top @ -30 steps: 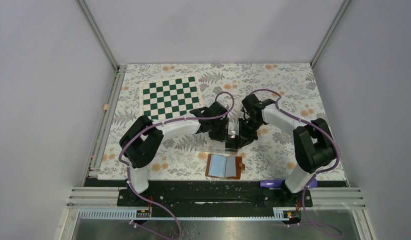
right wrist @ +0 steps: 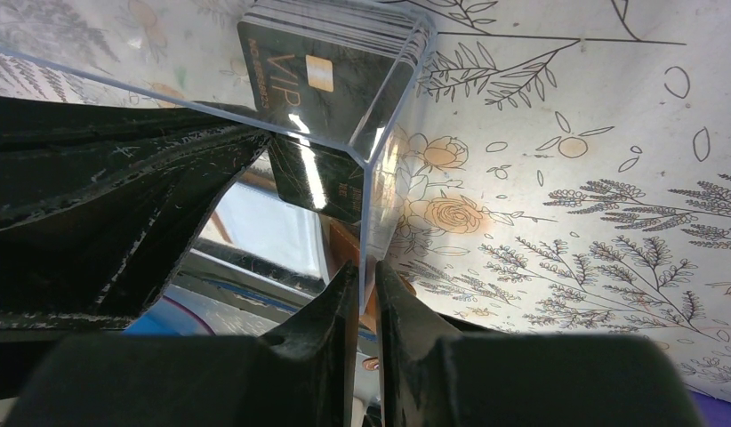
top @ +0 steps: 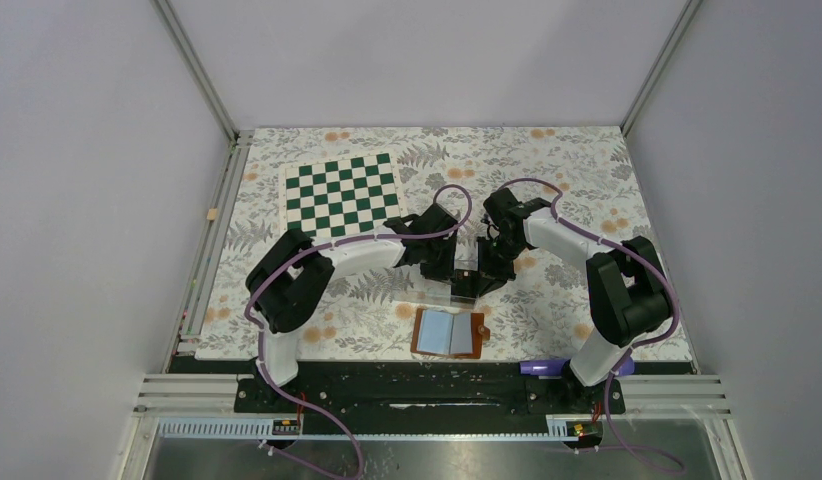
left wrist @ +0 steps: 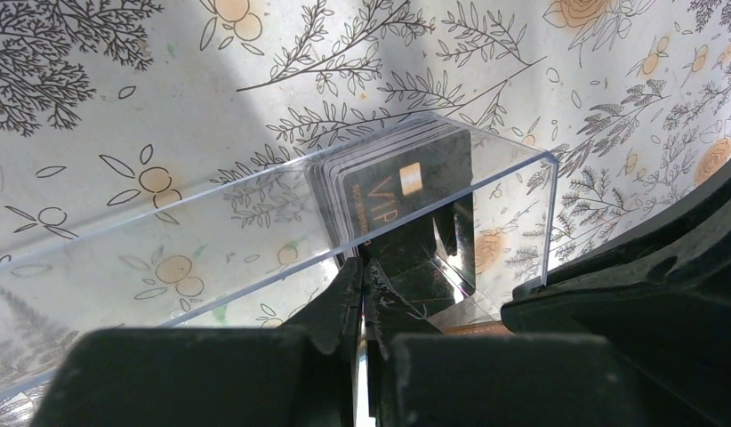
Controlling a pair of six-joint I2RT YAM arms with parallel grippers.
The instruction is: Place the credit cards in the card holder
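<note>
A clear acrylic holder (left wrist: 211, 209) holds a stack of black VIP cards (left wrist: 406, 178) at one end, with a lower glossy card (right wrist: 313, 178) beneath its edge. My left gripper is shut at the front edge of the holder beside the cards, its tips touching near them; I see nothing clearly between its fingers. My right gripper is shut on the holder's end wall, at its clear corner edge. In the top view both grippers meet over the holder at the middle of the table.
An open brown card wallet (top: 447, 333) lies at the front. A green checkered board (top: 342, 190) is at the back left. A purple object (top: 542, 367) lies at the front right edge. The back right of the table is clear.
The left arm has shifted very slightly rightward since a second ago. The right arm stays where it was.
</note>
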